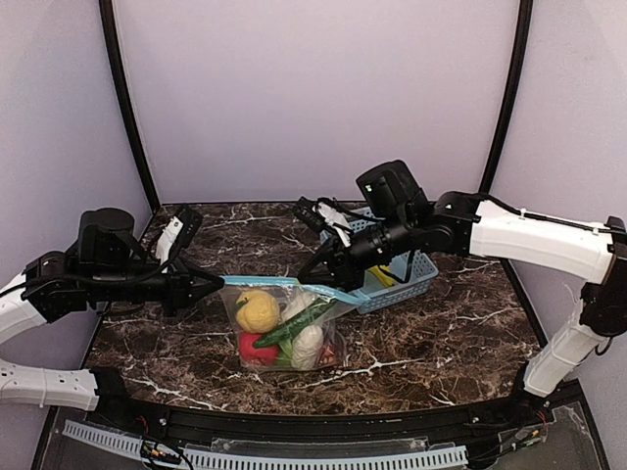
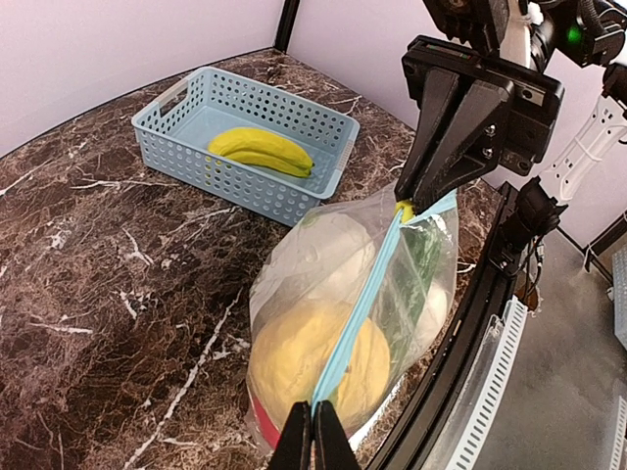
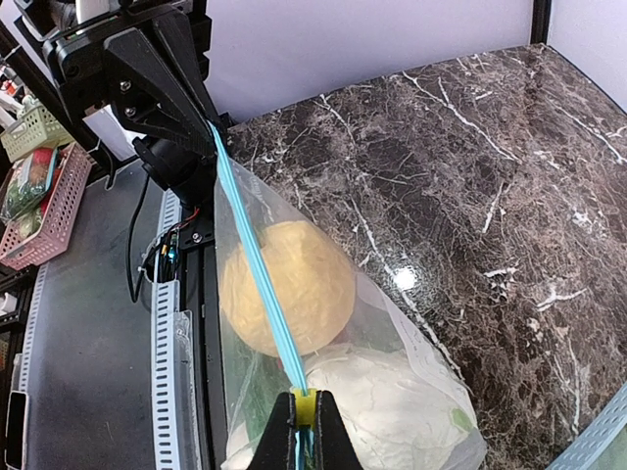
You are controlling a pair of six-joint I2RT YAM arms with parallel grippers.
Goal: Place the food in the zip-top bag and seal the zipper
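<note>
The clear zip top bag (image 1: 286, 338) hangs by its blue zipper strip (image 1: 260, 282), holding a yellow round food (image 1: 258, 311), a red one (image 1: 257, 350), a green cucumber (image 1: 294, 323) and a white item (image 1: 308, 347). At the strip's left end, my left gripper is shut on the blue edge. Farther right along it, my right gripper is shut on the yellow slider (image 3: 306, 404). Between the two grippers the strip runs taut as one narrow band. Beyond the slider it spreads wider (image 1: 338, 293); whether it gapes there I cannot tell.
A blue basket (image 2: 167, 152) with yellow bananas (image 2: 260, 149) inside stands behind the bag, partly covered by my right arm in the top view. Bare marble tabletop (image 1: 216, 382) lies left and in front. The table's front edge (image 1: 294, 427) is close below the bag.
</note>
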